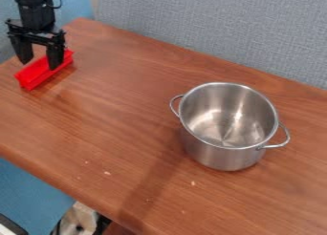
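Observation:
My black gripper point(36, 50) hangs at the upper left, open, its fingers over a red oblong block or tray point(44, 74) lying near the table's left edge. Whether the fingers touch the red piece is hard to tell. A steel pot point(228, 129) with two side handles stands upright on the right half of the wooden table.
The wooden table point(128, 105) is clear between the red piece and the pot. A grey textured wall point(217, 29) runs along the back. Blue floor shows beyond the left edge.

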